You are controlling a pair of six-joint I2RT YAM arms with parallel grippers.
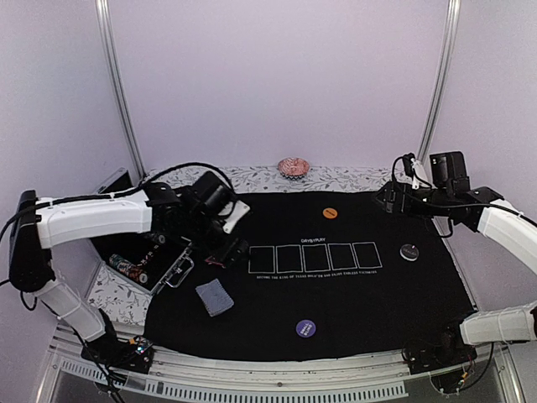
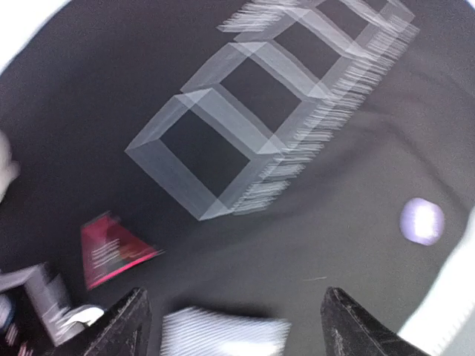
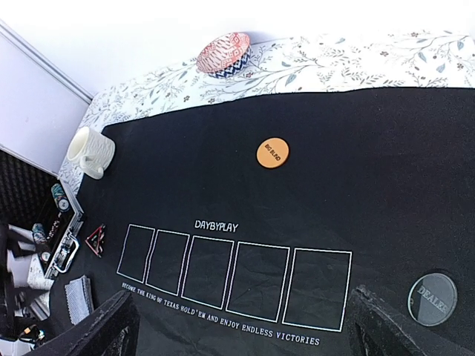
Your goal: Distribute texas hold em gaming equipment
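Note:
On the black mat (image 1: 377,311), a purple small blind disc (image 1: 305,328) lies near the front edge. The orange big blind disc (image 3: 272,153) rests toward the back, and the dealer disc (image 3: 433,299) at the right. A deck of cards (image 1: 215,298) sits at the front left, with a red triangular piece (image 2: 110,252) behind it, beside the chip case (image 1: 134,260). My left gripper (image 1: 233,243) is open and empty above the mat's left part; its wrist view is blurred. Open too, my right gripper (image 1: 394,200) hovers over the back right with nothing between its fingers.
A red patterned bowl (image 1: 294,168) stands on the floral cloth at the back. A white mug (image 3: 91,151) is at the back left, hidden by my left arm in the top view. Printed card boxes (image 1: 315,257) mark the mat's middle, which is clear.

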